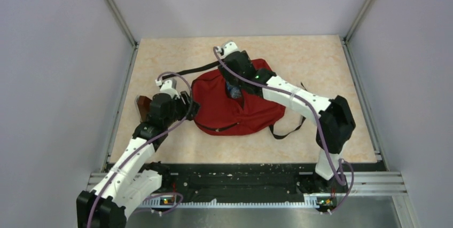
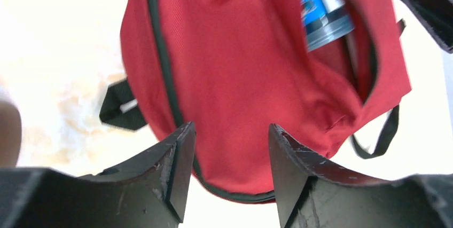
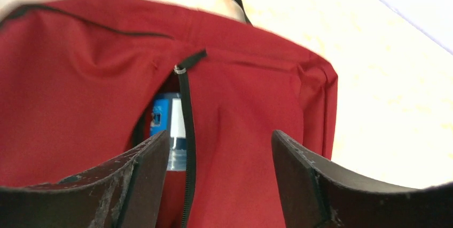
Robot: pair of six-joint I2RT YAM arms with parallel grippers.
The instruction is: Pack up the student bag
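Observation:
A red bag (image 1: 213, 105) with black zips and straps lies flat on the table. Through its opening part of a clear container (image 3: 178, 132) with a blue and white label shows inside; the rest is covered by cloth. The same container (image 2: 323, 12) appears at the top of the left wrist view. At the bag's left edge my left gripper has its fingers apart, with bag cloth beneath and nothing held. Over the far part of the bag, my right gripper is open and empty; the container and a zip edge lie below it.
A brown object (image 1: 142, 106) stands on the table left of my left gripper, partly hidden by it. One black strap (image 1: 200, 69) stretches out behind the bag, another (image 1: 291, 132) at its right. The table's right side is clear.

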